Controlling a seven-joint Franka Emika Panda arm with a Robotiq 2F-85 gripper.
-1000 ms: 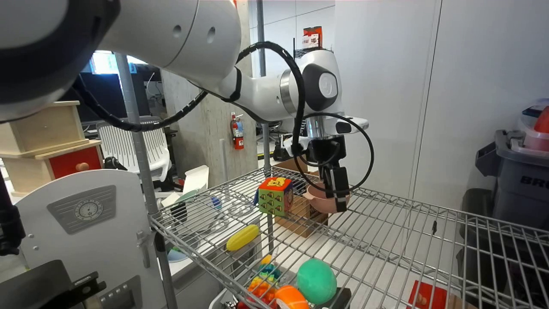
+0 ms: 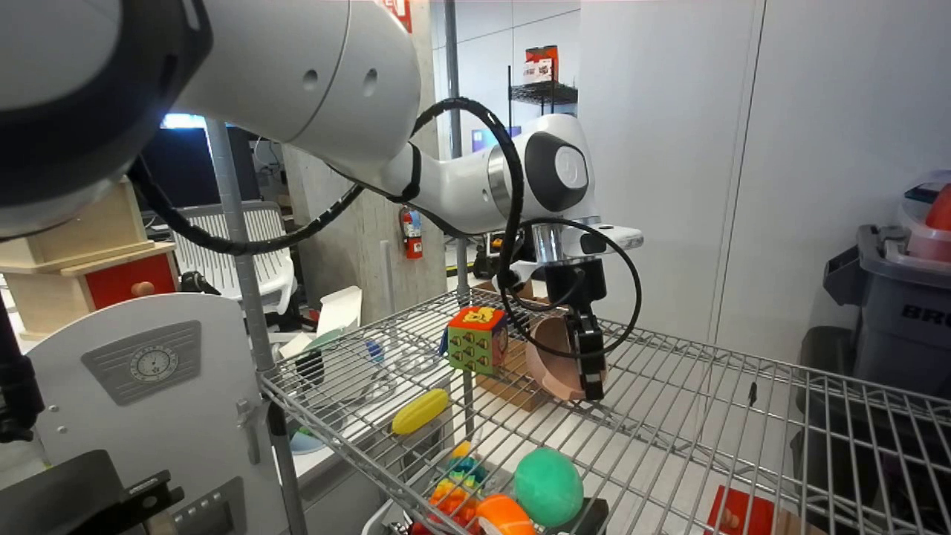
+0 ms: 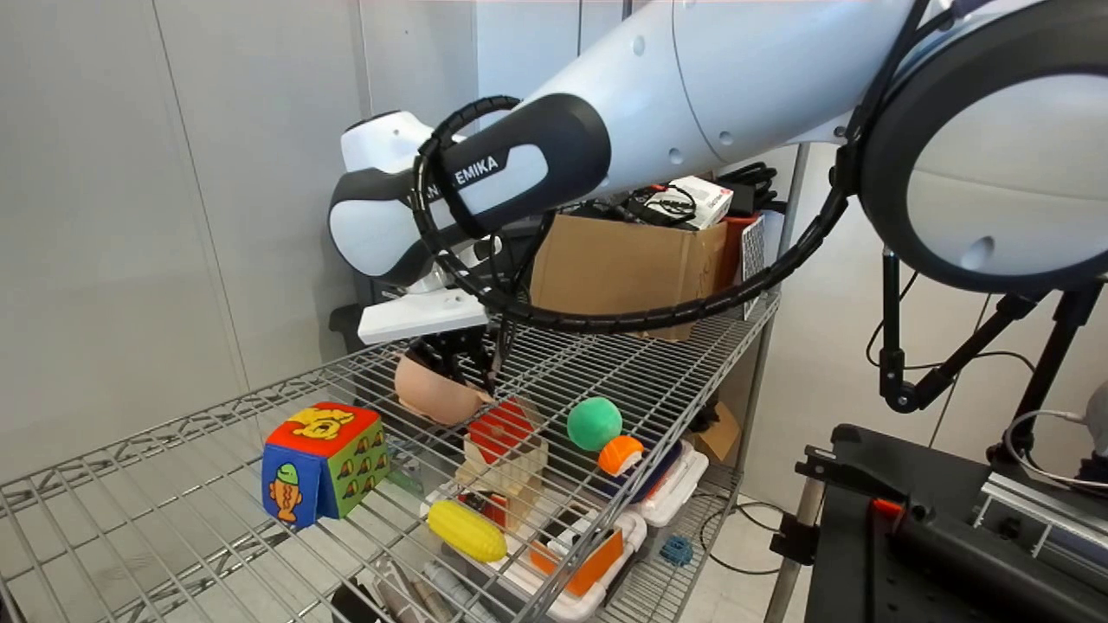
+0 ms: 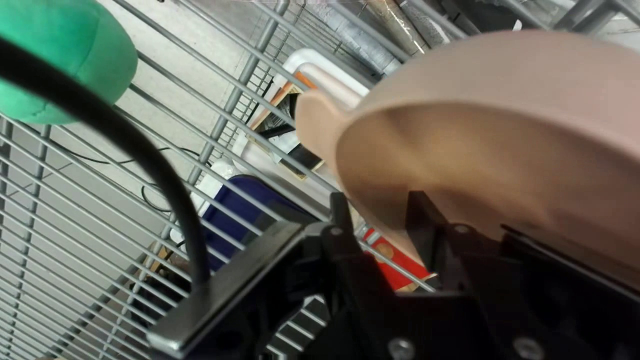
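A pink bowl (image 2: 550,364) with a small handle tab leans steeply on its side at the far edge of the wire shelf (image 2: 695,357). My gripper points down at it, its fingers visibly apart. In the wrist view the bowl's wall (image 4: 384,198) runs by the fingertips, with one finger over the hollow and the other outside the near rim. Whether either finger touches the wall is hard to tell. From the other side, the bowl (image 3: 431,393) shows its rounded outside below the gripper, partly hidden by it.
On the shelf are a colourful cloth cube (image 3: 322,462), a yellow corn toy (image 3: 467,529), a green ball (image 2: 548,486) and an orange toy (image 3: 620,455). A cardboard box (image 3: 613,265) stands at the back. The shelf's right part is bare in exterior view 1.
My gripper has come down by the bowl. The bowl, upright a second before, is now tipped on its side. The other toys lie where they were.
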